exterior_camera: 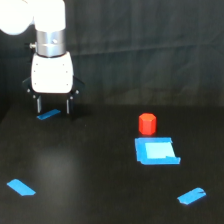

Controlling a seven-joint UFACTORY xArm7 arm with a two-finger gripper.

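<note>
My gripper (54, 107) hangs at the left back of the dark table, pointing down. Its two fingers stand wide apart with nothing visible between them, so it is open. Well to its right, a red block (147, 124) with a many-sided outline rests on the table. In front of that block lies a white square (159, 150) bordered by blue tape; block and square look close together, though whether they touch is hard to tell.
Blue tape strips mark the table: one (48, 114) below the gripper, one (20, 187) at front left, one (191, 196) at front right. A dark curtain (140, 50) closes off the back. The table's middle (85, 165) is bare.
</note>
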